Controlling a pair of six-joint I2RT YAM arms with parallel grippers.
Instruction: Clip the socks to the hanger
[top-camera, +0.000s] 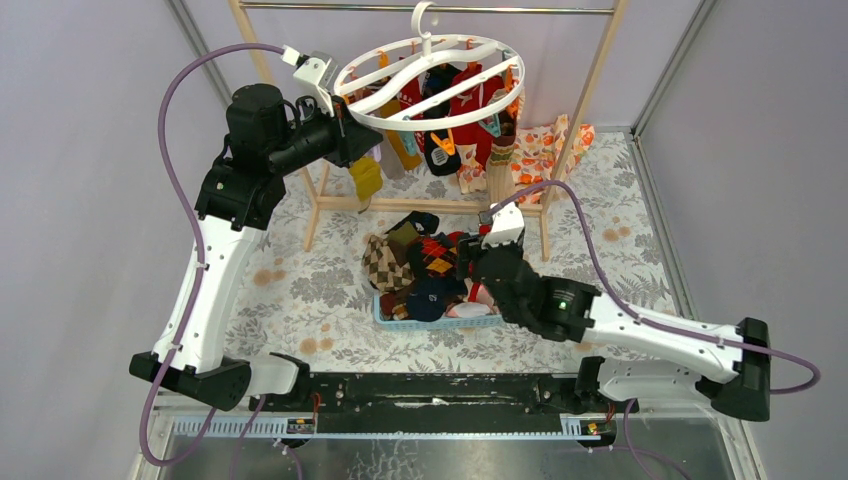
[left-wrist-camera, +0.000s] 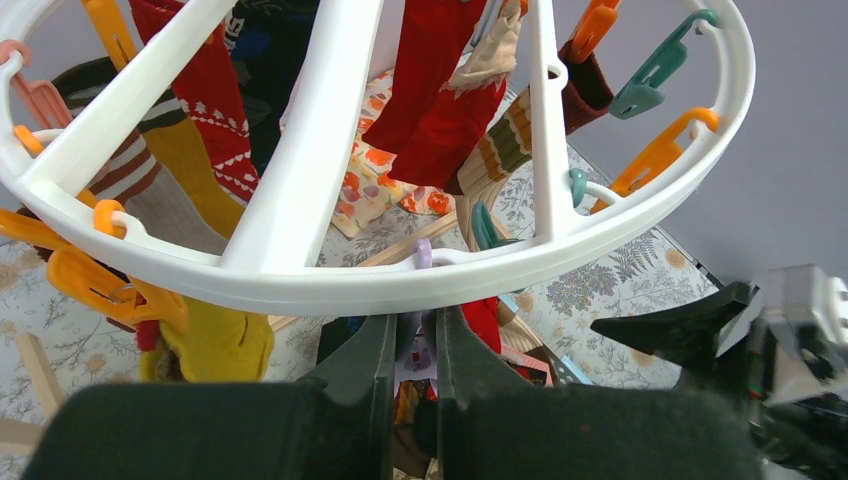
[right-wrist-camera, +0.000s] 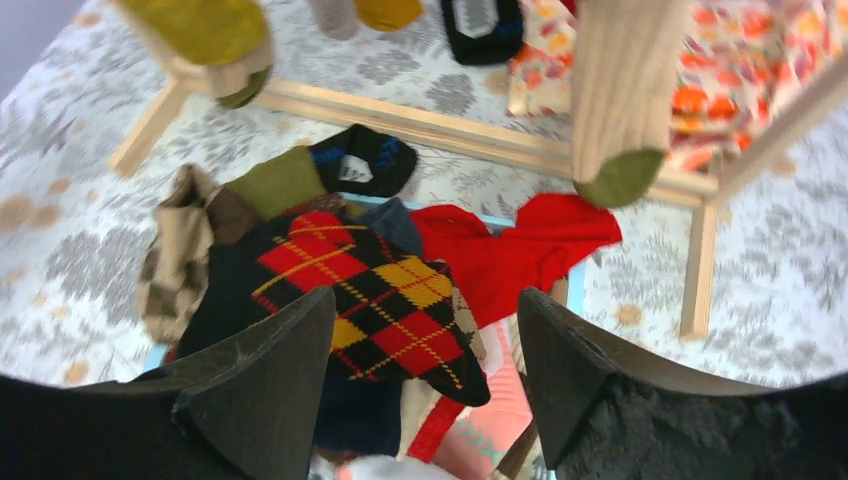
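Note:
The white round hanger (top-camera: 437, 122) hangs from the rack, with several socks clipped around it. In the left wrist view, my left gripper is shut on a light purple clip (left-wrist-camera: 424, 254) under the front rim; no sock shows in that clip. The argyle sock in black, red and yellow (right-wrist-camera: 400, 320) lies on top of the sock pile. Over it my right gripper stands open, its fingers (right-wrist-camera: 310, 335) apart on either side of the sock and not closed on it.
A light blue basket (top-camera: 440, 323) on the floor holds the pile, with a checkered sock (top-camera: 385, 265) at its left. Behind it runs the wooden rack's lower bar (right-wrist-camera: 430, 128). A yellow sock (top-camera: 367, 177) hangs near my left gripper. Floor at both sides is free.

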